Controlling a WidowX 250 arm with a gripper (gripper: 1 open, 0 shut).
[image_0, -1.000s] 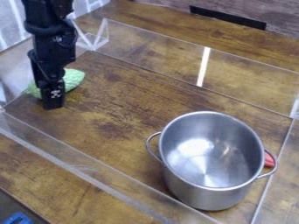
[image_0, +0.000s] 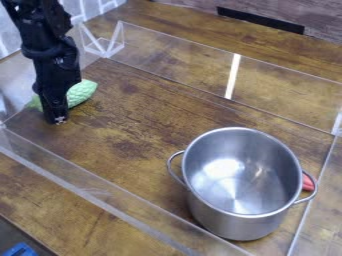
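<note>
My black gripper (image_0: 56, 112) is low at the left side of the wooden surface, inside the clear-walled area. A pale green textured object (image_0: 80, 92) lies just behind it, partly hidden by the gripper. The fingers are shut. A large steel pot (image_0: 241, 180) with two handles stands at the front right.
A small red object (image_0: 307, 183) shows just right of the pot, mostly hidden. Clear plastic walls bound the area. The middle and back of the wooden surface (image_0: 174, 100) are clear. A blue item (image_0: 19, 248) sits at the bottom left corner.
My gripper has shifted slightly to the left over the last second. Its fingers closed just in front of the green object without getting hold of it. The pot and the green object look unmoved.
</note>
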